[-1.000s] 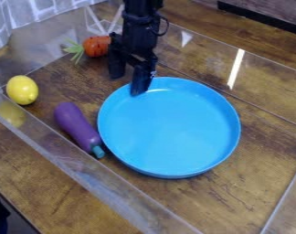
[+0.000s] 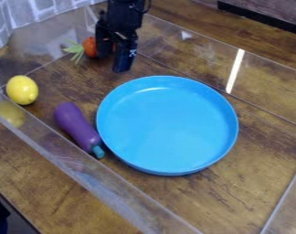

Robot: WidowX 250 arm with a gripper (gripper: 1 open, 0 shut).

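Note:
My black gripper [image 2: 112, 51] hangs at the top centre, open, its dark fingers down around or just beside an orange-red vegetable [image 2: 92, 46] with green leaves, which it partly hides. I cannot tell whether they touch. A blue round plate [image 2: 166, 124] fills the centre right. A purple eggplant [image 2: 76, 126] lies along the plate's left side, and a yellow lemon [image 2: 23, 90] sits at the far left.
Clear plastic walls border the wooden surface [image 2: 236, 192] along the left, back and right. The wood to the right of and behind the plate is bare.
My gripper has moved up in the view, away from the plate's back rim toward the orange-red vegetable. The plate appears very slightly shifted; the eggplant and lemon look unchanged.

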